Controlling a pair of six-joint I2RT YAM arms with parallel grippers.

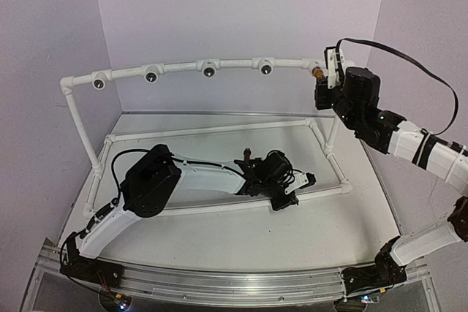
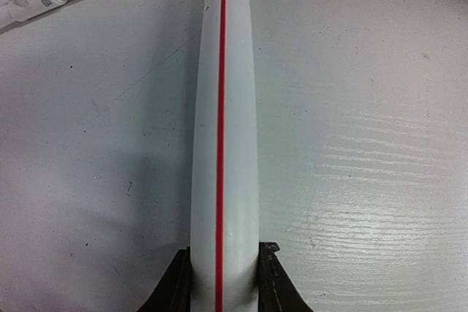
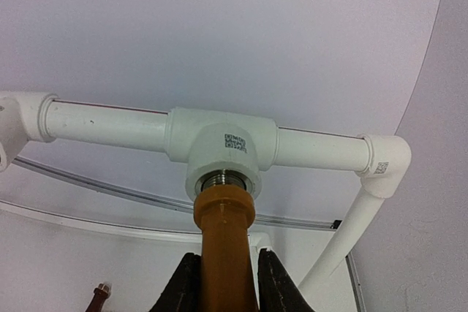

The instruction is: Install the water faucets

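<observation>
An orange-brown faucet (image 3: pixel 227 246) is clasped in my right gripper, its fingers shut on either side of the body. The faucet's metal thread (image 3: pixel 223 179) meets the mouth of the rightmost white tee (image 3: pixel 228 140); a band of thread still shows, and how deep it sits is hidden. From above, this gripper (image 1: pixel 325 82) stands at the right end of the upper pipe. My left gripper is shut around a white pipe (image 2: pixel 238 144) with a red line, at the front bar of the base frame in the top view.
Several other tees along the upper pipe (image 1: pixel 183 67) have open dark mouths. A second brown faucet (image 3: pixel 99 297) lies on the floor, partly behind the left arm (image 1: pixel 197 177) in the top view. The frame's right upright (image 3: pixel 344 235) stands near my right gripper.
</observation>
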